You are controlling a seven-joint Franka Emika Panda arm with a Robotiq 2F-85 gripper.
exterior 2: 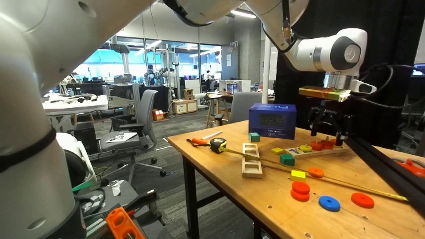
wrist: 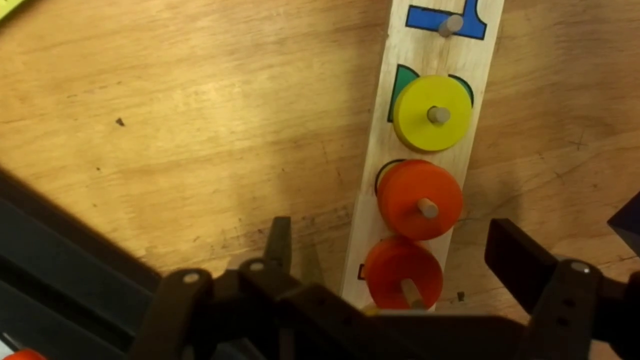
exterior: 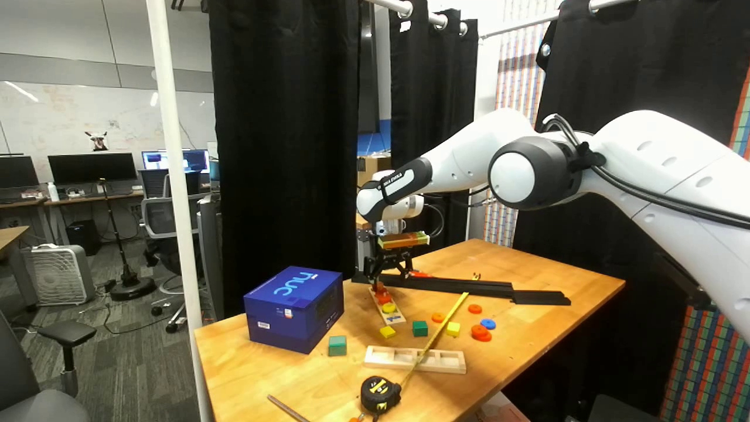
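A wooden peg board point(wrist: 369, 240) with printed numbers lies under my gripper. In the wrist view a yellow ring point(wrist: 423, 129) sits on one peg, an orange ring stack point(wrist: 414, 195) on another and a red ring stack point(wrist: 396, 270) on a third. The peg over the blue number 1 point(wrist: 432, 19) is bare. My fingers point(wrist: 279, 243) are spread wide, one on each side of the board near the red rings, and nothing is gripped. The board's far end is hidden behind the gripper body.
Loose red rings point(exterior 2: 300, 191), a blue ring point(exterior 2: 329, 203), yellow and green blocks and a slotted wooden tray point(exterior 2: 252, 174) lie around. A stretched tape measure point(exterior 2: 218, 145) crosses the table. The blue box point(exterior: 295, 309) and a black rail point(exterior: 450, 283) flank the board.
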